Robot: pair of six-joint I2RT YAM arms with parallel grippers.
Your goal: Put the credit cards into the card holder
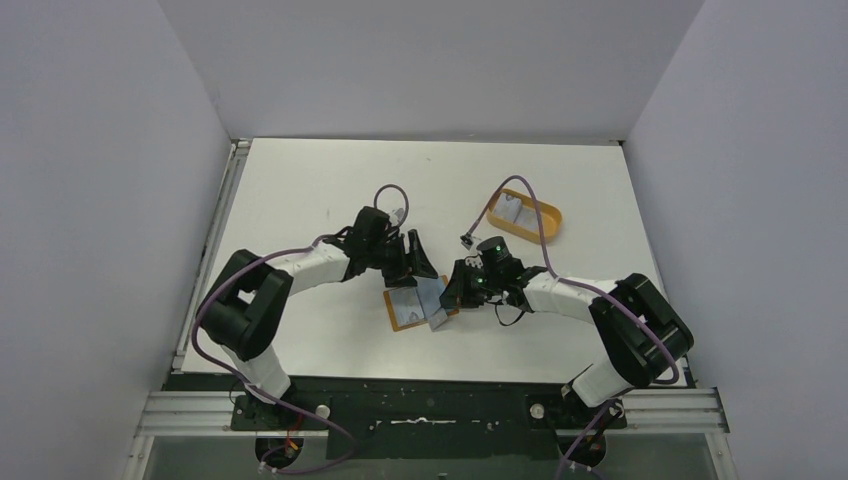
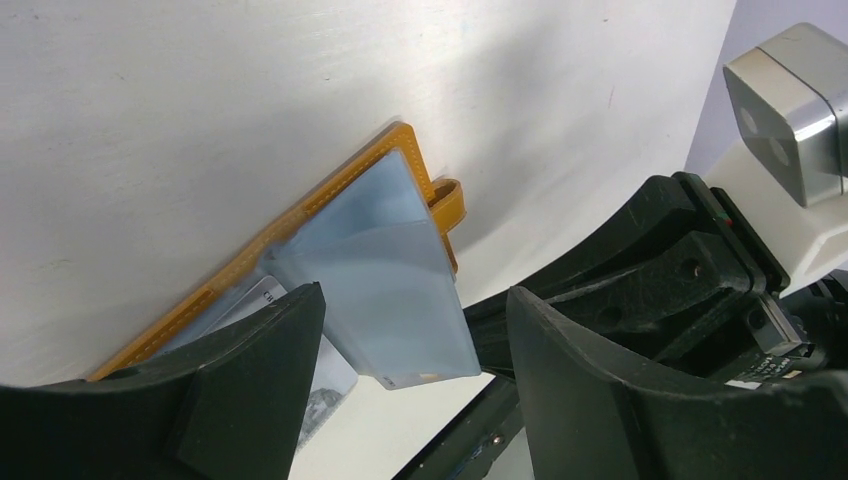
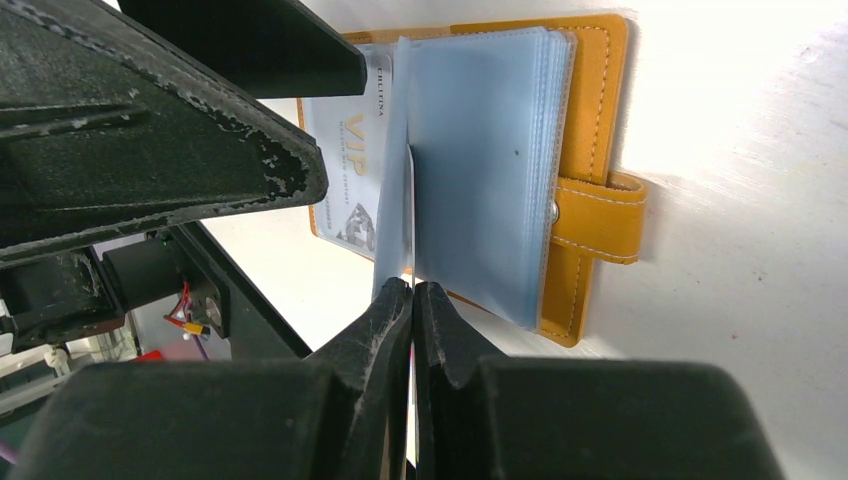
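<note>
The orange card holder [image 1: 393, 316] lies open at the table's front middle. In the right wrist view, a card lettered VIP [image 3: 352, 150] sits in its far page, and clear sleeves [image 3: 480, 170] cover the near side. My right gripper is shut on a thin white card seen edge-on, within a lifted sleeve. My left gripper hangs over the holder, its fingers apart with the sleeve visible between them; whether they touch it is unclear.
An orange tray [image 1: 545, 235] with white cards stands at the back right. The back and left of the table are otherwise clear. Both arms are close together over the holder.
</note>
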